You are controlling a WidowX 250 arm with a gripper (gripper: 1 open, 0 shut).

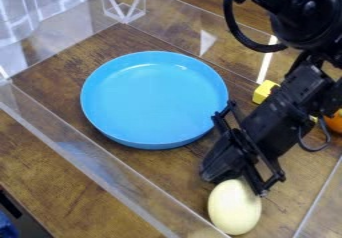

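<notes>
A pale cream egg-shaped object (pixel 235 210) lies on the wooden surface at the bottom of the view. My black gripper (pixel 241 170) sits just above and against its top, angled down from the arm at the upper right; whether its fingers are open or shut is hard to make out in the dark shapes. A round blue plate (pixel 154 94) lies to the left.
A yellow block (pixel 265 91) and an orange round object (pixel 334 122) are partly hidden behind the arm at the right. Clear plastic walls (pixel 67 147) border the wooden workspace (pixel 60 67). Bare wood lies around the plate.
</notes>
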